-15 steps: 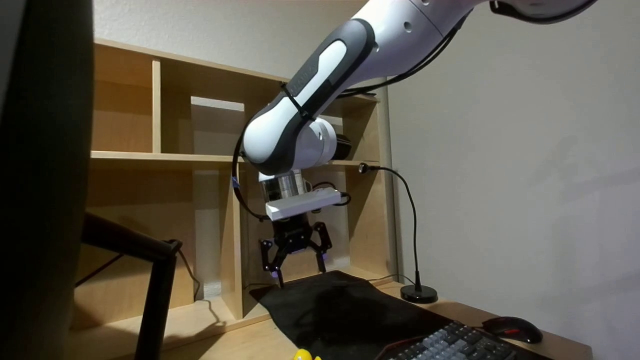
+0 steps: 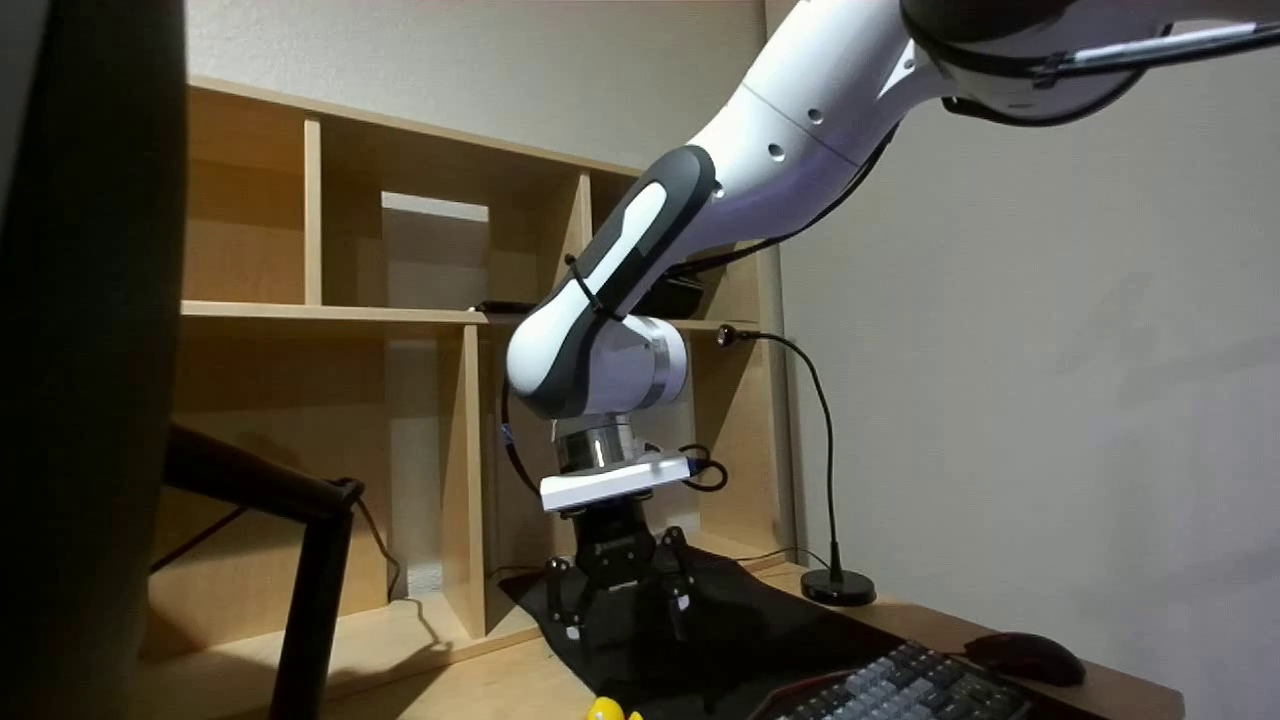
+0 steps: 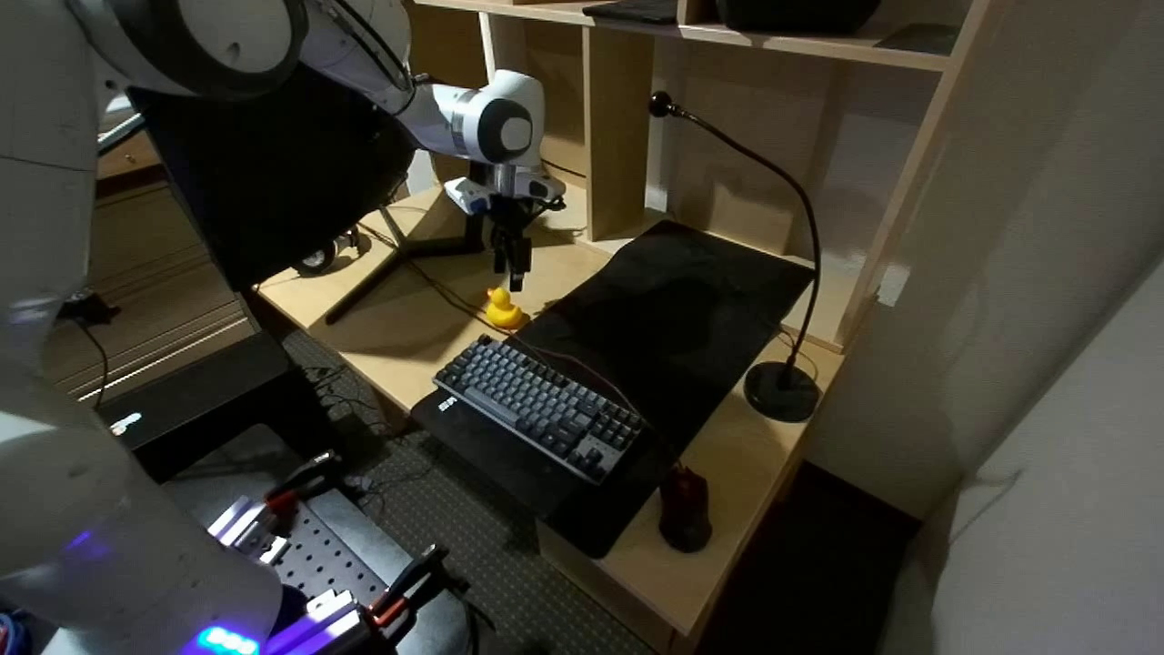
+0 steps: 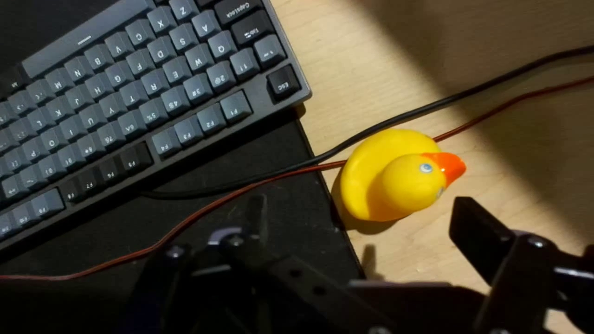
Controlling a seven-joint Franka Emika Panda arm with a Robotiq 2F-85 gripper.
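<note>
A yellow rubber duck (image 4: 370, 167) with an orange beak (image 4: 451, 167) sits upright on the bare wood in the wrist view, against the desk mat's edge. In exterior view 2 the same duck (image 3: 504, 311) shows left of the mat; only the top of the duck (image 2: 606, 709) reaches into exterior view 1. My gripper (image 2: 629, 618) hangs fingers down above the desk, open and empty. From the second exterior side, the gripper (image 3: 515, 275) appears just behind and above the duck, apart from it. In the wrist view its dark fingers (image 4: 481, 239) are spread, with the duck beyond them.
Beside the duck lies a grey keyboard (image 3: 540, 404) on the black mat (image 3: 682, 300). Black and red cables (image 4: 501, 105) pass by the duck. A mouse (image 3: 684, 511), a gooseneck stand (image 3: 783, 391) and a wooden shelf (image 2: 474, 450) surround the work area. A dark monitor (image 3: 267, 175) stands left.
The arm has come down, bringing the open gripper lower and slightly right in exterior view 1, and the hand is tilted less. The duck and other desk items have not moved.
</note>
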